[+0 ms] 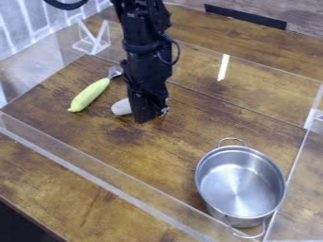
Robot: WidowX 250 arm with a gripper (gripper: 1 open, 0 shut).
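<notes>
The black gripper (pixel 144 112) is low over the wooden table, right at a pale white object (pixel 123 108) that it largely hides. Its fingers appear close together; whether anything is between them cannot be seen clearly. A pale yellow-green, elongated vegetable-like item (pixel 90 95) lies to the left of the gripper, apart from it.
A steel pot (pixel 239 184) with handles sits at the lower right. Clear panels border the wooden work area (pixel 132 161). A small metallic item lies behind the yellow item. Apart from the pot, the centre and right of the surface are bare.
</notes>
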